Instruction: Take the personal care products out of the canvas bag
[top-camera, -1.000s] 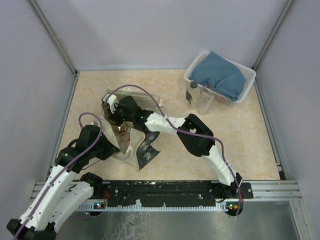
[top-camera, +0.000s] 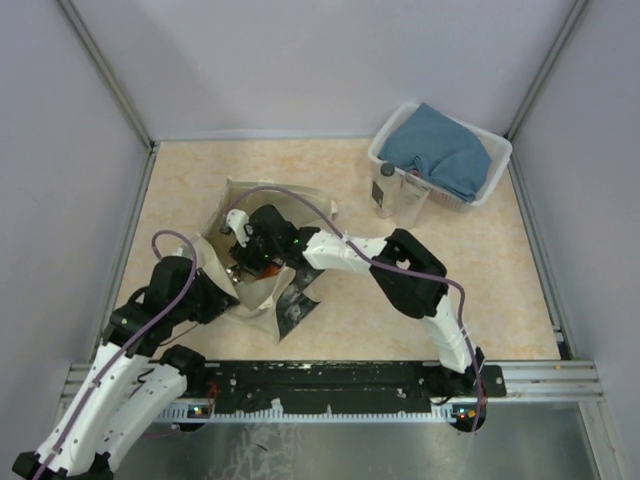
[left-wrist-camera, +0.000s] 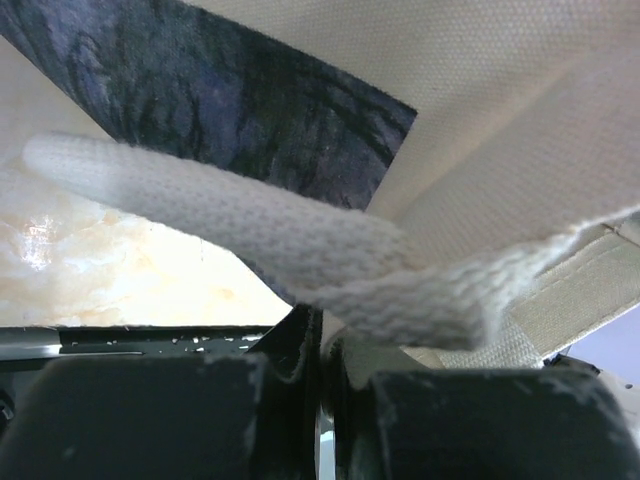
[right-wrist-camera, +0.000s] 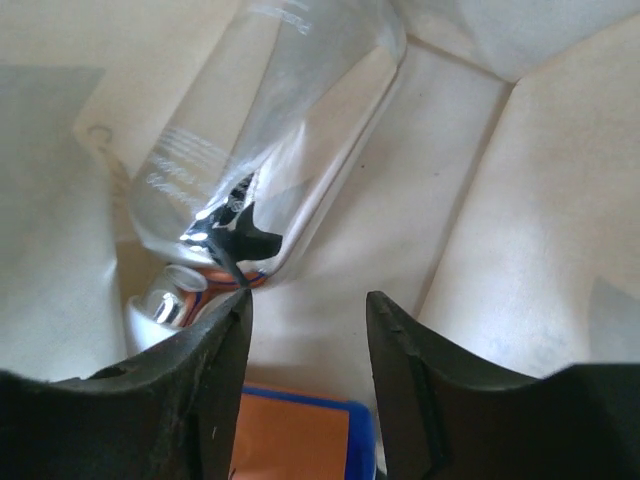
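Note:
The canvas bag (top-camera: 292, 206) lies spread with its mouth gaping on the left half of the table. My left gripper is shut at the bag's near edge, on the canvas beneath a white rope handle (left-wrist-camera: 230, 215). Inside the bag, my right gripper stands part open with a gap between its fingers. In the right wrist view, a clear bottle (right-wrist-camera: 265, 120) lies ahead of those fingers. An orange item with a blue edge (right-wrist-camera: 295, 435) sits low between them, and a small shiny cylinder (right-wrist-camera: 168, 300) is at left.
Two bottles, one dark-capped (top-camera: 384, 188) and one clear (top-camera: 411, 200), stand at the back. Behind them a white basket (top-camera: 497, 160) holds a blue cloth (top-camera: 436, 152). The table's front right part is bare.
My right gripper has moved right and toward the near side within the bag, and the bag's far rim has shifted slightly right. The left arm stays still.

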